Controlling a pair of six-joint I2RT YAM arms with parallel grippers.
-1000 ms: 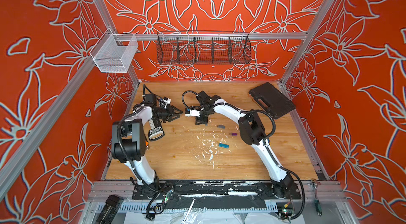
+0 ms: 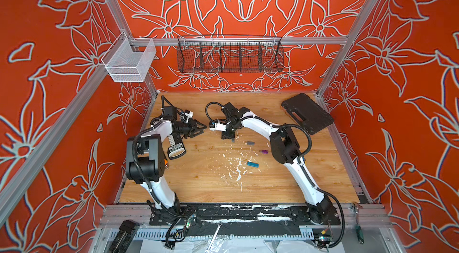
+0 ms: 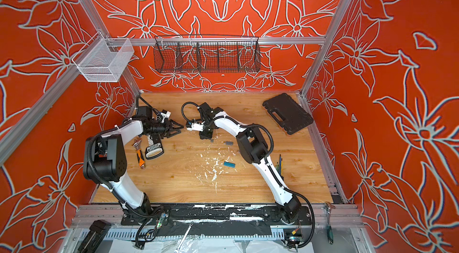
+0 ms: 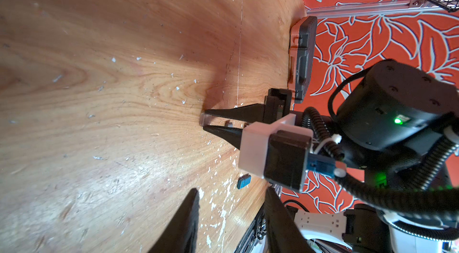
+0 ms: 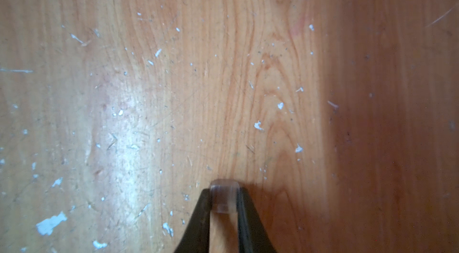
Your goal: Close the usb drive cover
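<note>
My right gripper is shut on a small translucent grey cap, low over the tabletop; the left wrist view shows the same cap between its fingertips. Grey, purple and blue small pieces, apparently USB drives, lie on the table to the front and right of it. My left gripper stands open to the left of the right one, nothing between its fingers, above the table.
A black case lies at the back right. A black-and-white tool and an orange-handled wrench lie at the left. Wire baskets hang on the back rail. The front middle of the table is clear apart from white scuffs.
My right gripper has shifted very slightly; otherwise nothing visibly differs.
</note>
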